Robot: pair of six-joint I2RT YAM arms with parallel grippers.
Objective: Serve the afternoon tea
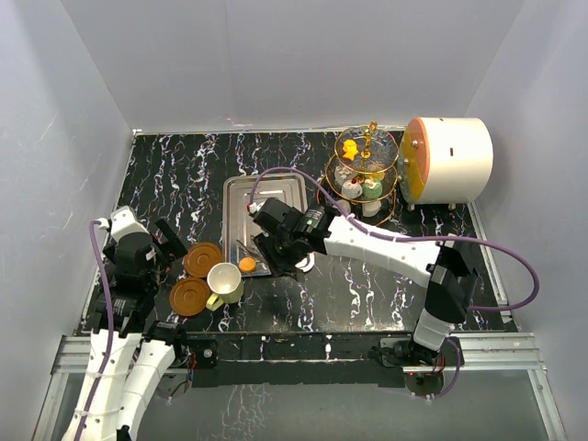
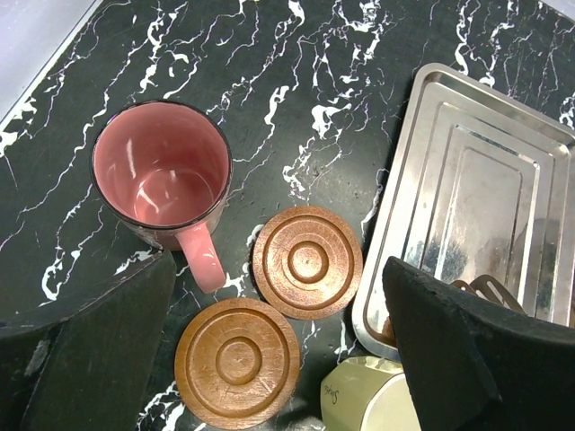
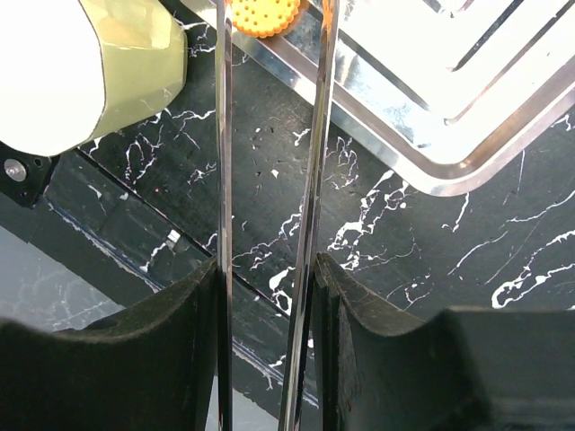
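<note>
My right gripper is shut on metal tongs (image 3: 310, 215), whose two long strips reach toward an orange round biscuit (image 3: 263, 13) at the near edge of the silver tray (image 3: 440, 180). In that view the strips' far ends overlap the biscuit's edges; a firm pinch cannot be made out. A pink mug (image 2: 162, 171) stands upright at the left, its handle toward me. My left gripper is open, with nothing between its fingers, close to the mug. A pale yellow mug (image 1: 225, 283) is beside the tray. Two brown wooden coasters (image 2: 307, 262) lie between.
At the back right stands a tiered gold stand (image 1: 376, 171) with small toys and treats on it. A cream drum-shaped appliance (image 1: 455, 161) is beside it. The table right of the tray is clear below the right arm. Grey walls close in the table's sides.
</note>
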